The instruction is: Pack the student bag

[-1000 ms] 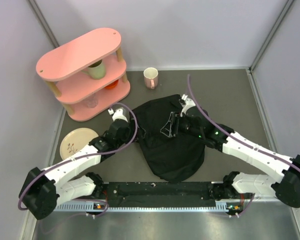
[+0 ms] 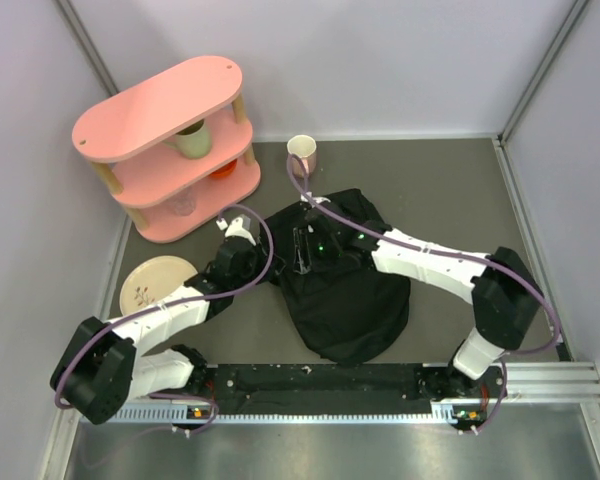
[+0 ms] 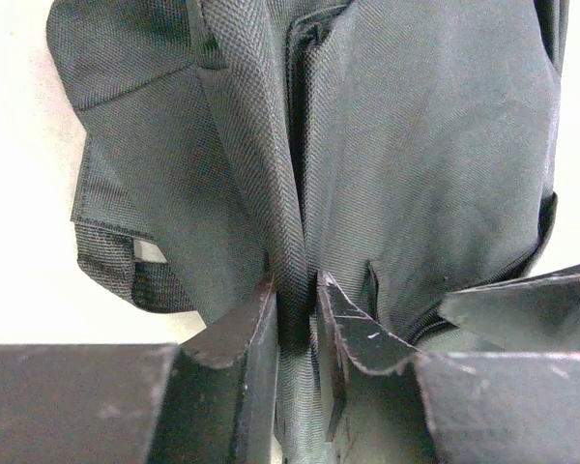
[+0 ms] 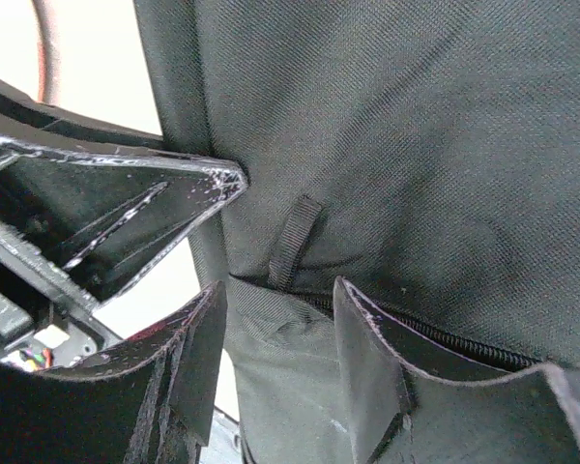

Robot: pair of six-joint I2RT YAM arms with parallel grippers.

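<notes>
The black fabric bag [image 2: 355, 310] lies flat in the middle of the table. At its left edge, my left gripper has a raised fold of the bag squeezed between its fingertips. My right gripper is part open over the bag's upper left, close to the left gripper. A zipper [image 4: 454, 345] with a fabric tab [image 4: 295, 240] shows beneath and between the right fingers, with nothing gripped there. The left gripper's fingertip [image 4: 227, 181] reaches in from the left of the right wrist view.
A pink three-level shelf [image 2: 160, 105] stands at the back left, holding a green cup [image 2: 193, 142] and an orange item [image 2: 223, 171]. Behind the bag is a pink mug [image 2: 302, 155]. A plate [image 2: 158, 262] lies at the left. Table right of the bag is clear.
My right gripper has moved left across the bag towards the left gripper. The left arm has shifted slightly and is still at the bag's left edge.
</notes>
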